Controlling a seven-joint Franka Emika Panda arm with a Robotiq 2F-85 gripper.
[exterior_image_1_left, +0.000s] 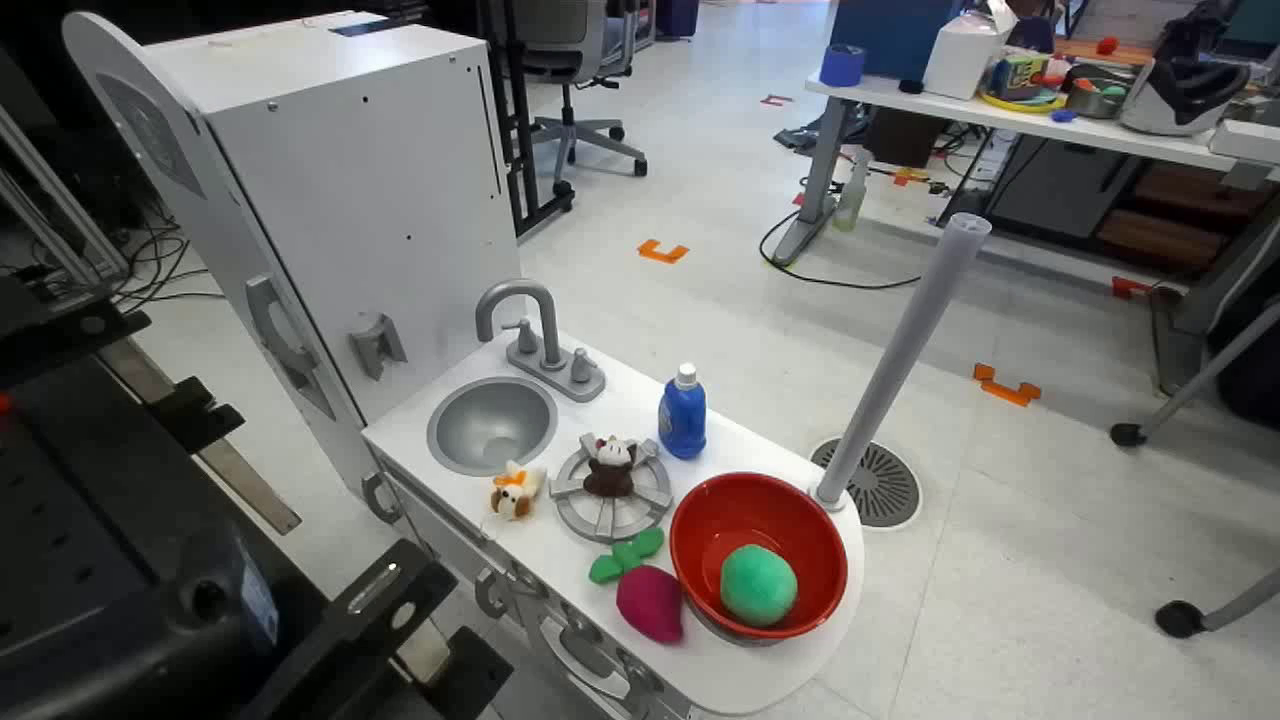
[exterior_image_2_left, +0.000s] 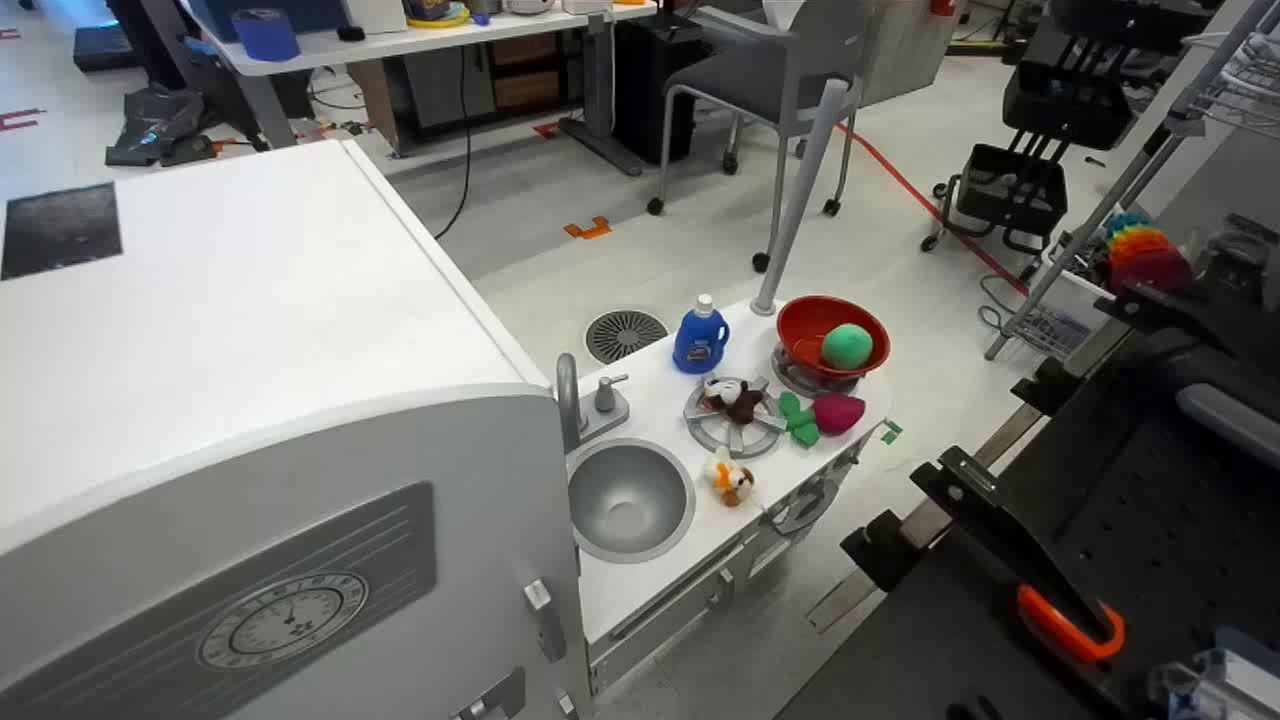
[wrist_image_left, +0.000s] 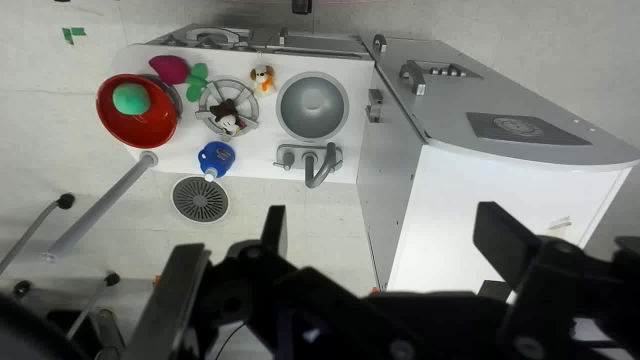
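Observation:
In the wrist view my gripper is open, its two dark fingers wide apart with nothing between them. It hangs high over the play kitchen, well clear of everything on the counter. A red bowl (exterior_image_1_left: 708, 528) with a green ball (exterior_image_1_left: 758, 586) inside stands at the counter's rounded end. Beside it lies a magenta plush vegetable (exterior_image_1_left: 650, 604) with green leaves (exterior_image_1_left: 626, 556). On the grey burner (exterior_image_1_left: 605, 522) rests a brown and white plush toy (exterior_image_1_left: 611, 468). A small plush dog (exterior_image_1_left: 516, 492) sits between burner and sink, and a blue bottle (exterior_image_1_left: 683, 414) stands upright behind the burner.
The grey sink (exterior_image_2_left: 629, 502) is empty, with a faucet (exterior_image_2_left: 570, 402) rising behind it. A tall white cabinet (wrist_image_left: 480, 204) walls off the sink end. At the bowl end a grey pole (exterior_image_1_left: 902, 360) sticks up. The counter's front strip is partly clear.

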